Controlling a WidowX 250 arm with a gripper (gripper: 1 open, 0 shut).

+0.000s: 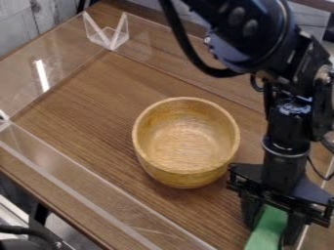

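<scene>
My gripper (pixel 279 206) is low at the right front, at the end of the black arm, over a green object (pixel 265 235) that runs out of the bottom edge of the view. Its fingers are around or just above the object's upper part; whether they grip it I cannot tell. A yellow wooden bowl (pixel 186 137) stands left of the gripper.
The wooden table (pixel 92 107) is clear left of the bowl. A small clear plastic piece (pixel 107 29) is at the back left. The table's edge runs along the lower left, with dark cables beyond it.
</scene>
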